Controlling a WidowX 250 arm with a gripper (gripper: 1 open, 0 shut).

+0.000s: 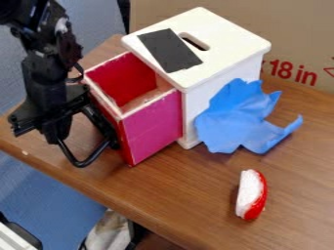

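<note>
The black arm's gripper (72,127) is low at the left, right beside a pink-fronted drawer box (148,125) with a red interior, which stands out from a white box (217,63) with a dark patch and slot on top. Whether the gripper is open or shut is unclear. A crumpled blue cloth (236,117) lies against the white box's right side. A red-and-white oblong object (252,193) lies on the table at the lower right.
The wooden table (177,200) has clear room at the front and right. Its near edge runs diagonally at the lower left. A cardboard panel (298,44) stands behind.
</note>
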